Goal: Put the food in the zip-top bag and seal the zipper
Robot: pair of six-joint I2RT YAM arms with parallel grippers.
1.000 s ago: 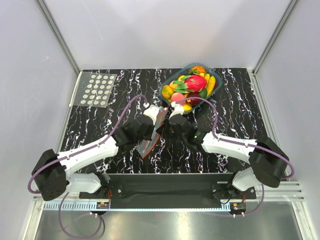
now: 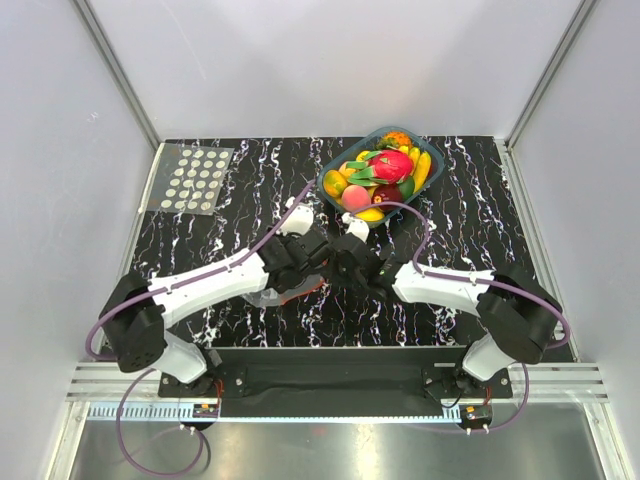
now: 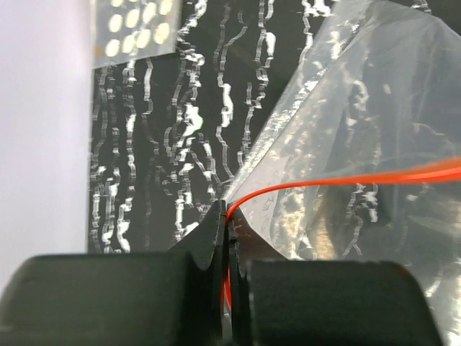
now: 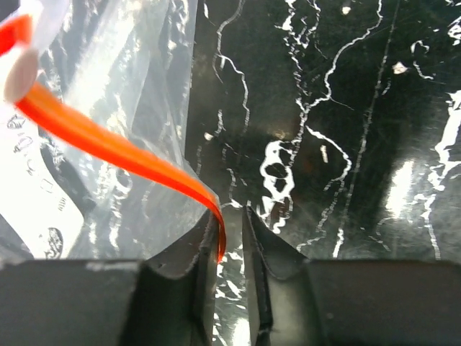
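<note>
A clear zip top bag [image 2: 263, 298] with an orange zipper edge lies under and between the two arms at mid-table. In the left wrist view, my left gripper is shut on the orange zipper edge [image 3: 324, 181], and the clear film [image 3: 374, 79] spreads to the right. My right gripper stands slightly open, the end of the orange strip [image 4: 169, 173] against its left finger. The food, a heap of fruit including a pink dragon fruit [image 2: 390, 166], rests in a basket. Both grippers' tips are partly hidden from above.
The dark basket [image 2: 437, 165] stands at the back, right of centre, close behind the right arm. A clear sheet with pale discs [image 2: 190, 180] lies at the back left. Marbled table [image 2: 470, 215] is bare to the right.
My left gripper has shifted.
</note>
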